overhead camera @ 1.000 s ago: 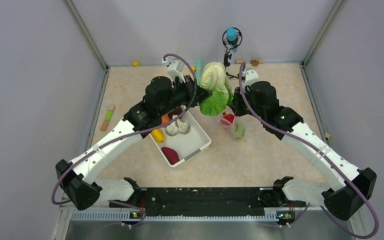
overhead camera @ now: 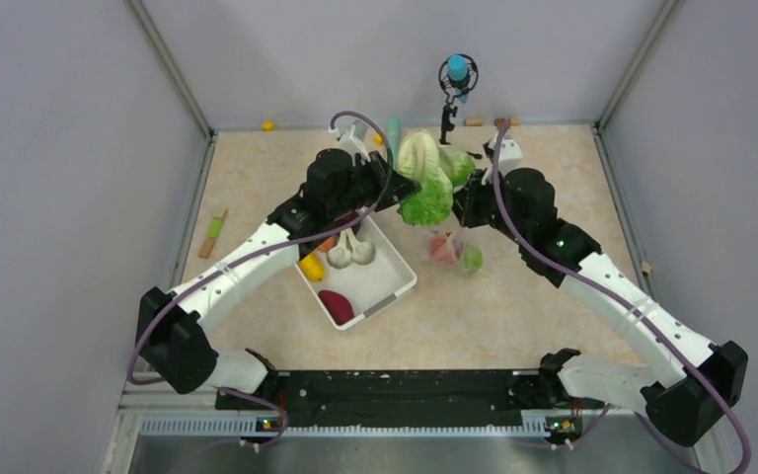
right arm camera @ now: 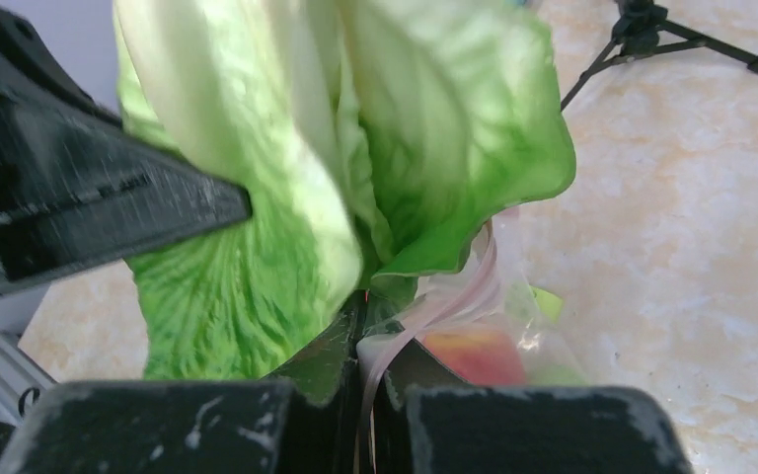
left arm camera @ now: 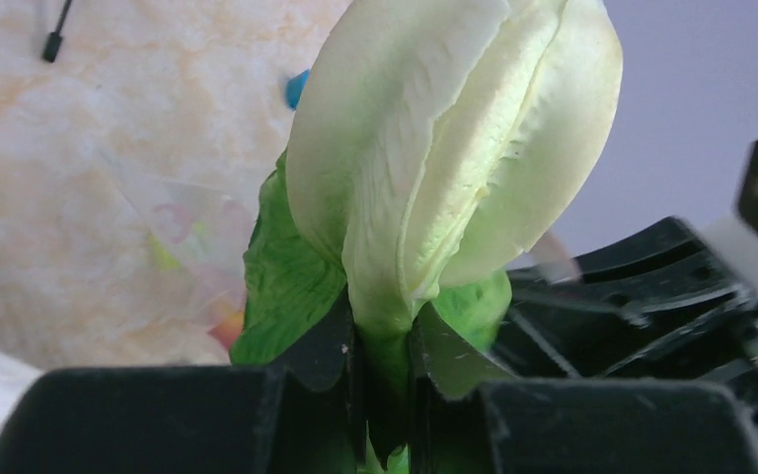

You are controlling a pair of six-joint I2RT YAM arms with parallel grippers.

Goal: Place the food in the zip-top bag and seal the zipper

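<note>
A large leafy lettuce (overhead camera: 424, 188) hangs between the arms, with my left gripper shut on its lower leaves; its pale base points up in the left wrist view. My right gripper is shut on the pink zipper edge of the clear bag (right arm camera: 498, 296). The bag hangs below the lettuce with red and green food (overhead camera: 444, 247) inside. The lettuce covers much of the bag's mouth in the right wrist view.
A white basket (overhead camera: 375, 286) on the left holds garlic, a yellow item and a purple-red item. A black tripod (overhead camera: 447, 114) with a blue top stands at the back. The right side of the table is clear.
The lettuce has tilted and spread slightly rightward with my left gripper. My right gripper has shifted a little rightward, and the bag's contents now sit slightly lower in the top view.
</note>
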